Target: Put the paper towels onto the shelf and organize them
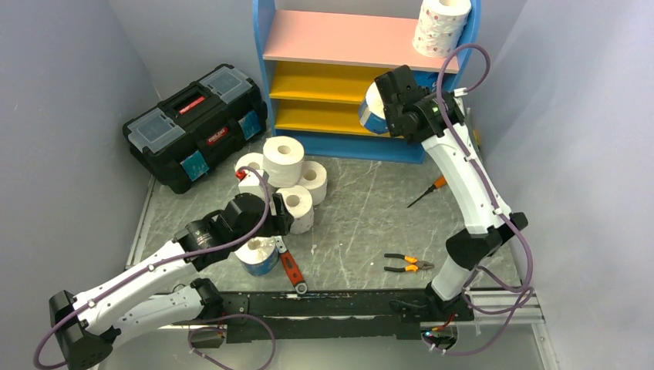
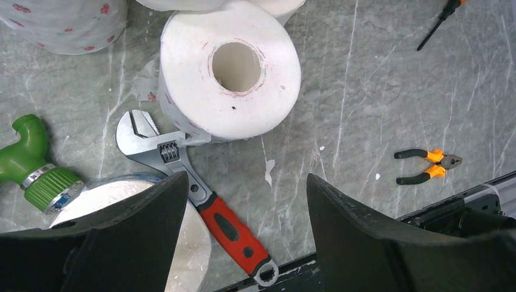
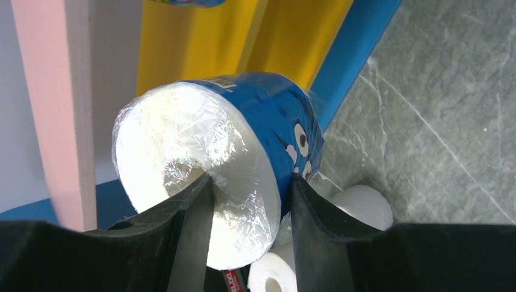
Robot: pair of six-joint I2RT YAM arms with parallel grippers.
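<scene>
In the right wrist view a blue-wrapped roll (image 3: 286,121) with a white, plastic-covered end is pinched by my right gripper. The top view has this roll in front of the yellow shelves (image 1: 324,81), off the floor. On the pink top shelf (image 1: 339,35) a tall white patterned roll (image 1: 441,35) stands at the right end. My left gripper is open, with nothing between its fingers, over the floor. Below it several white rolls (image 1: 283,158) are grouped, one white roll (image 2: 231,70) just ahead of its fingers. Another blue-wrapped roll (image 1: 257,256) stands by the left arm.
A black toolbox (image 1: 197,123) stands left of the shelf. An adjustable wrench (image 2: 225,225) lies beside the left gripper. Pliers (image 1: 409,263) and a screwdriver (image 1: 426,193) lie on the right part of the floor. A green fitting (image 2: 36,164) shows at the left wrist view's edge.
</scene>
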